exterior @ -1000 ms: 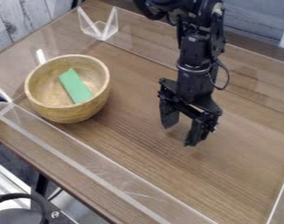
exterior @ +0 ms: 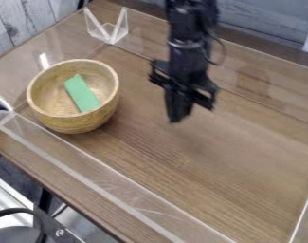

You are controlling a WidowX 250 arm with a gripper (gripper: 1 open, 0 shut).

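The black robot arm (exterior: 182, 47) reaches down over the middle of the wooden table, motion-blurred. Its gripper (exterior: 180, 106) is shut. A wooden bowl (exterior: 48, 121) stands at the left, holding a green block (exterior: 82, 98).
A clear plastic corner piece stands at the back left. The front and right of the tabletop (exterior: 207, 190) are clear. A black cable or fixture (exterior: 14, 228) shows at the bottom left corner.
The arm and gripper have risen and moved slightly back from their lower position over the table, and are now blurred. The bowl and block have not moved.
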